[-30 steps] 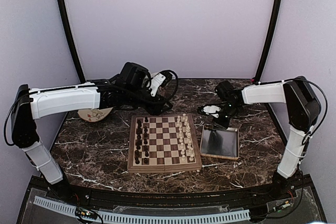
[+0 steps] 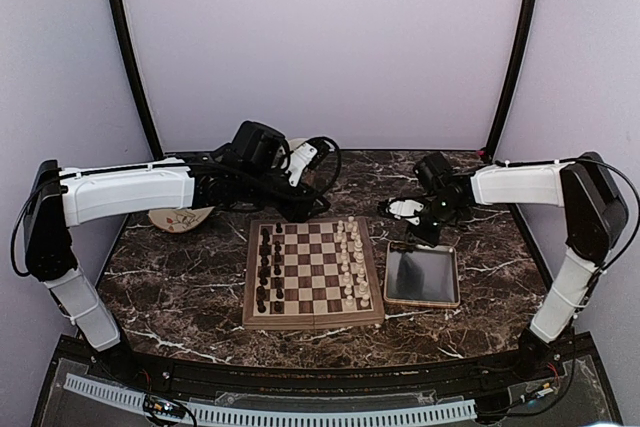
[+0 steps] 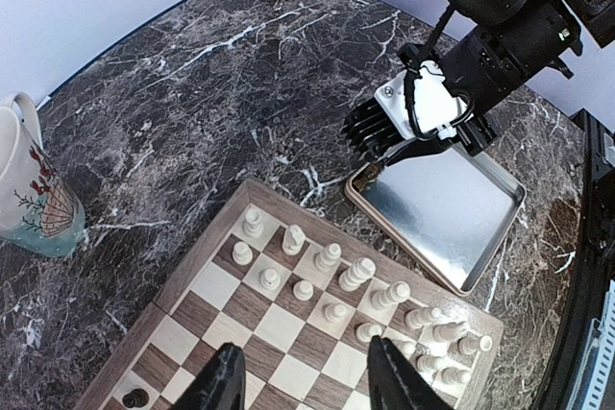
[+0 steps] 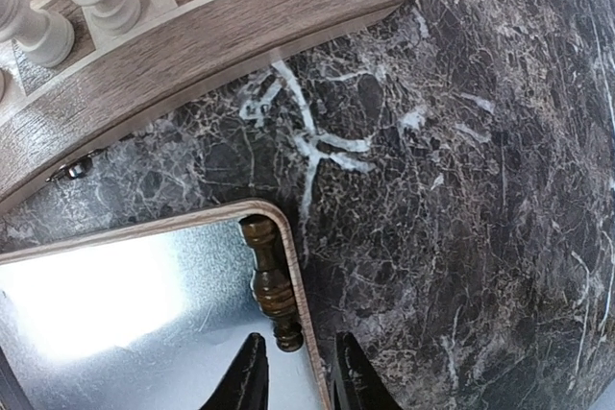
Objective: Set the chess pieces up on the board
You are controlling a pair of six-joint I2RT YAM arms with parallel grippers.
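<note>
Light pieces [image 2: 345,257] stand in two rows along the right side of the chess board [image 2: 312,319], and dark pieces [image 2: 264,270] line its left side. One dark piece [image 4: 273,280] lies on its side in a corner of the shallow metal tray [image 2: 458,277], against the rim. Just past that piece's narrow end, in the right wrist view, my right gripper has its fingers apart with nothing between them. My left gripper hangs above the far part of the board, its fingers wide apart and empty.
A white cup [image 3: 38,189] with a printed pattern stands beyond the board, and a patterned dish [image 2: 180,218] sits at the far left, partly behind the left arm. Bare marble table [image 2: 180,282] lies left of the board. A narrow gap separates board and tray.
Compared with a second ago, the tray has shifted slightly right, and the right arm has moved a little to the right. My left arm has dipped very slightly.
</note>
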